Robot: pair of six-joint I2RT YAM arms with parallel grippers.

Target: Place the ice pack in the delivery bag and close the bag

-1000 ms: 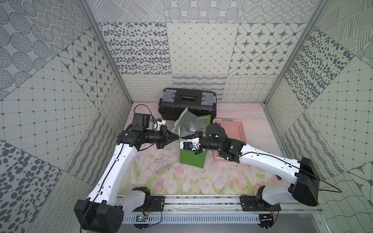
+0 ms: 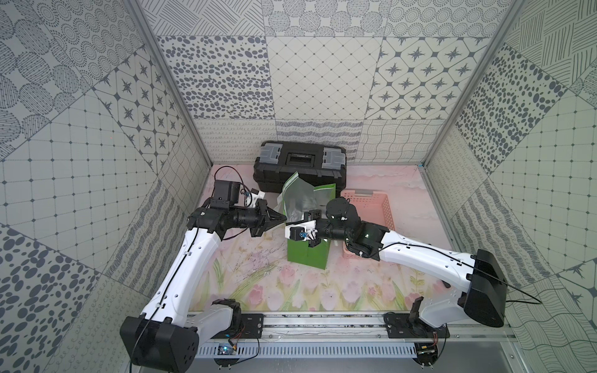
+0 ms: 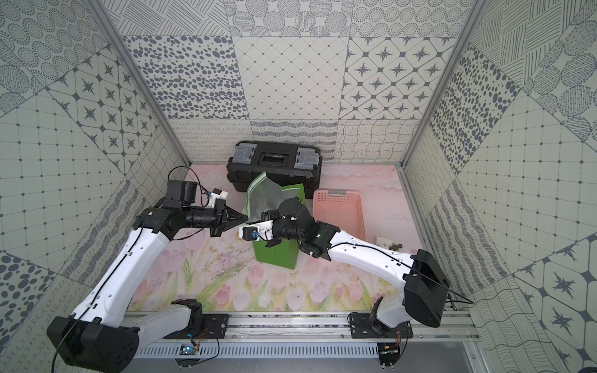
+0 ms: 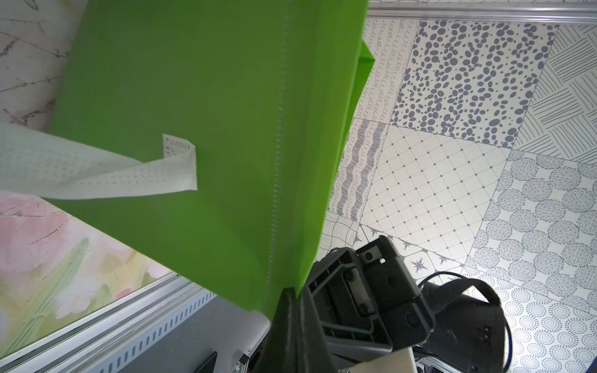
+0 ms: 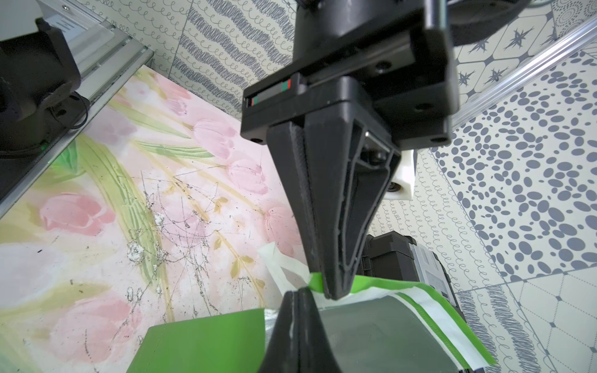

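The green delivery bag (image 2: pixel 307 253) stands mid-table, its top open and its silver lining (image 2: pixel 299 194) showing. At the bag's left top corner, my left gripper is shut on the thin green rim, which shows at both sides of its fingertips in the right wrist view. My right gripper reaches across the bag from the right, its tips close to the left one's. It is shut, with nothing visible between its fingers. No ice pack shows in any view; the bag's lower inside is hidden.
Behind the bag sits a black toolbox (image 2: pixel 299 163). A pink basket (image 2: pixel 384 210) lies to the right, partly under my right arm. A white strap (image 4: pixel 118 171) hangs from the bag's side. The table's front is clear.
My right arm has shifted slightly left, toward the left gripper. The bag's raised left flap has leaned a little left. My left arm has hardly moved.
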